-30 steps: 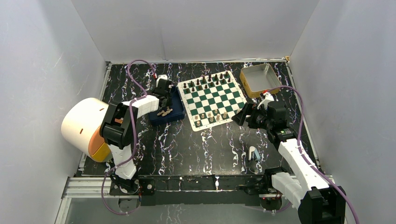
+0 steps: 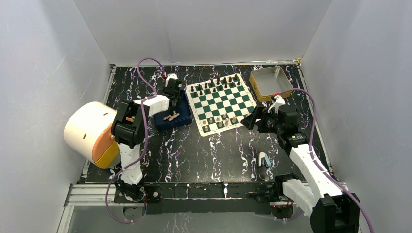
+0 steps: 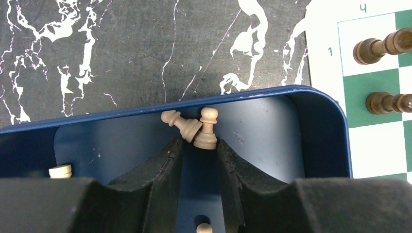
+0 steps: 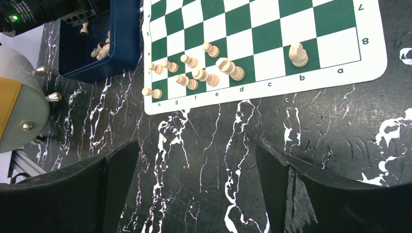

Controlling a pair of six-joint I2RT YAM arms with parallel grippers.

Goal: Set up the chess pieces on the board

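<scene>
Two light pawns lie against the far wall of the blue bin [image 3: 272,93]: a tilted pawn [image 3: 183,125] and, touching it, a second pawn [image 3: 207,127]. My left gripper is over the bin, part open, its fingertips either side of the second pawn's base; contact is not clear. On the green-and-white chessboard [image 2: 221,104], dark pieces [image 2: 216,85] line the far side. Several light pieces [image 4: 206,77] stand near the closer edge, with a lone light knight [image 4: 298,55] further along. My right gripper stands open and empty in front of the board.
More light pieces [image 2: 171,116] lie in the near part of the blue bin. A yellow-rimmed box [image 2: 270,81] stands empty at the back right. A small white and blue object [image 2: 264,160] lies on the front right tabletop. The front middle is clear.
The left gripper has moved slightly right and toward the back over the blue bin. The right arm and the pieces on the board look unchanged.
</scene>
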